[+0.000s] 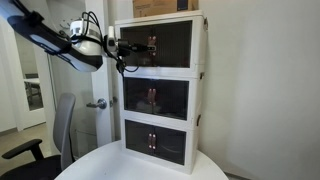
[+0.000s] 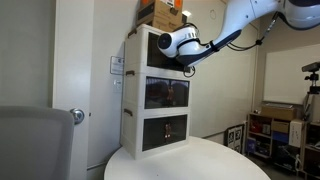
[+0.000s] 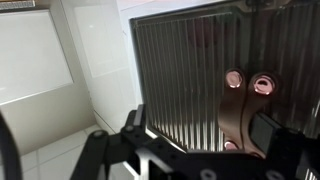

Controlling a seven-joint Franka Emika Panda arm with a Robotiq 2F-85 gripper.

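Note:
A white three-tier cabinet (image 1: pixel 160 72) with dark ribbed doors stands on a round white table. Its top doors (image 1: pixel 170 37) look closed. In the wrist view, two brown strap handles (image 3: pixel 232 108) with copper-coloured rivets hang side by side near the doors' meeting edge. My gripper is at the top tier, close before these handles, its black fingers (image 3: pixel 132 128) spread apart. The right finger overlaps the right-hand strap in this view; whether it touches is unclear. Exterior view 2 shows the arm (image 2: pixel 182 46) hiding the gripper and the top handles.
Cardboard boxes (image 2: pixel 160 15) sit on top of the cabinet. The table (image 1: pixel 205 171) is bare in front. A grey chair (image 1: pixel 55 140) and a door (image 1: pixel 88 90) stand at the left; the wall on the right leaves open room.

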